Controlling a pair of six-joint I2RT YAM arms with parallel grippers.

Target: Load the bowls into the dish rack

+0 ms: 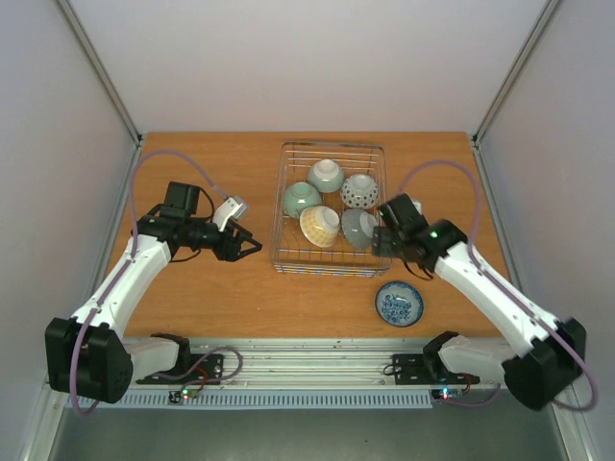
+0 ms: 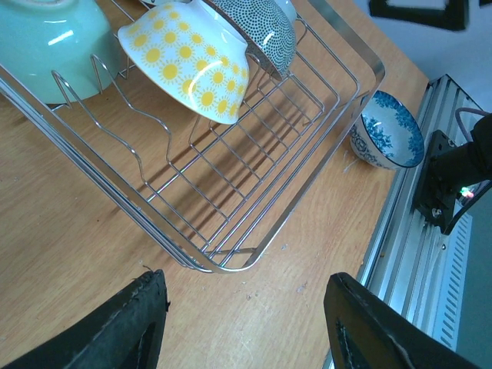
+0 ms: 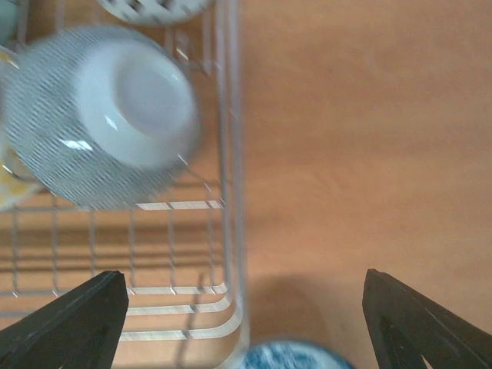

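Several bowls lean tilted in the wire dish rack (image 1: 332,271): two pale green bowls (image 1: 302,199), a black-spotted white one (image 1: 360,191), a yellow-patterned one (image 1: 320,226) and a grey one (image 1: 358,229). A blue-patterned bowl (image 1: 399,303) stands upright on the table, outside the rack at its front right. My right gripper (image 1: 381,240) is over the rack's right side, close to the grey bowl in the top view; its fingers (image 3: 73,323) are apart with nothing between them. Left of the rack, my left gripper (image 1: 252,247) stands open and empty.
Bare wooden table (image 1: 211,298) lies left and in front of the rack. The front part of the rack holds no bowls. A metal rail (image 1: 288,355) runs along the table's front edge.
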